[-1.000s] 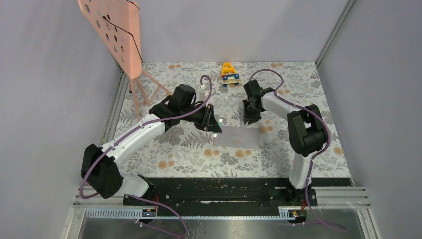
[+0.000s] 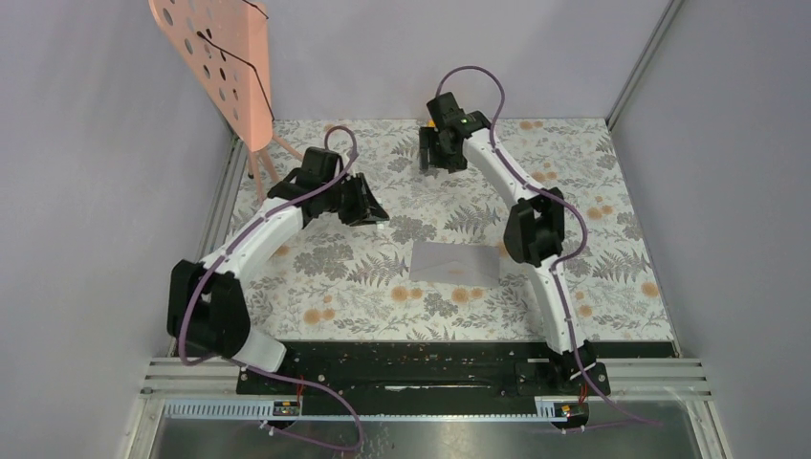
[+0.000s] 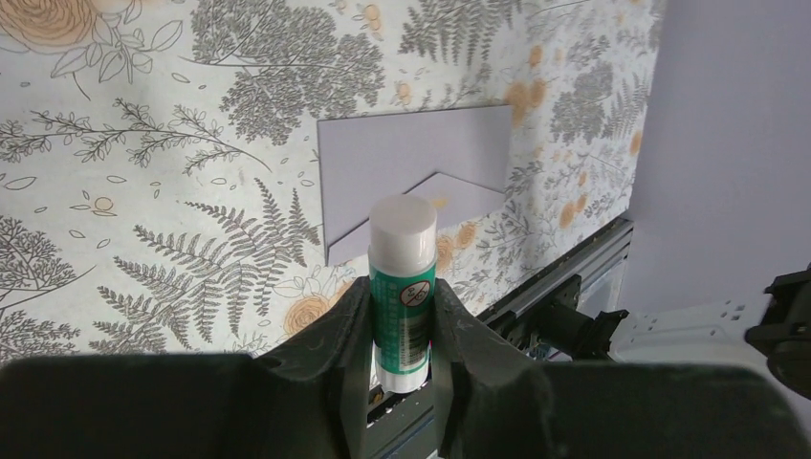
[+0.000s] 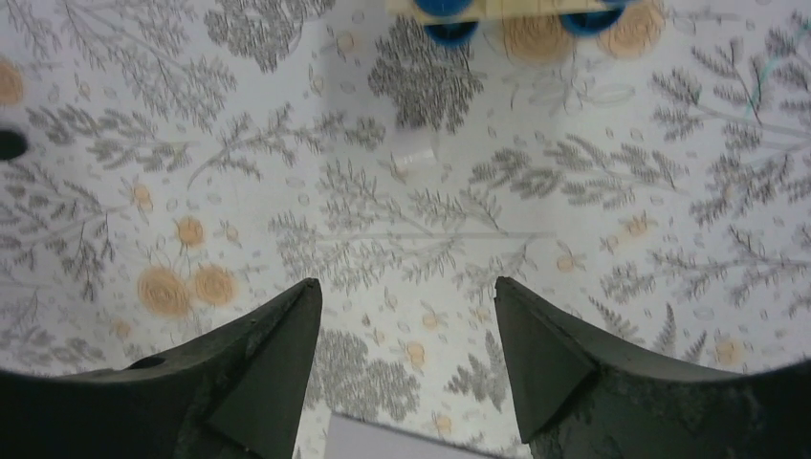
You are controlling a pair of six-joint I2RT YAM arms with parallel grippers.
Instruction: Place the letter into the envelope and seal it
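A plain envelope lies near the table's front middle, its flap edge and a small yellowish patch showing in the left wrist view. My left gripper, left of and behind the envelope, is shut on a white and green glue stick, held upright between its fingertips. My right gripper is at the back middle above a toy, open and empty, its two dark fingers wide apart in the right wrist view. No separate letter can be made out.
The yellow and blue toy sits at the back, mostly hidden from above by the right gripper. A pink perforated stand occupies the back left. The floral mat is clear around the envelope.
My right arm has swung toward the back middle, over the toy. My left gripper has moved back and left, away from the envelope, with the glue stick.
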